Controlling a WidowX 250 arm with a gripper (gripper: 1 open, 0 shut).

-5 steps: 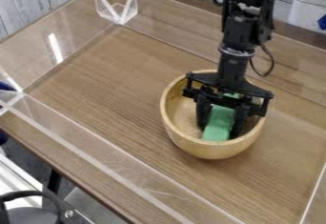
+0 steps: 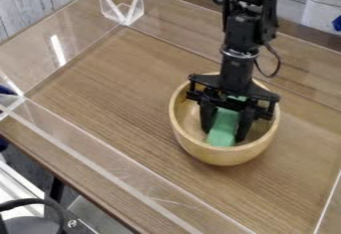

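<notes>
A black gripper hangs down from the top of the camera view into a pale wooden bowl right of the middle. A green object is inside the bowl between or just below the fingers, partly hidden by them. Whether the fingers are closed on it I cannot tell.
The wooden table is mostly clear on the left and front. A small clear plastic V-shaped item is at the back left. Dark cabling or equipment is at the bottom left corner.
The gripper and the green object have shifted slightly left within the bowl over the last second.
</notes>
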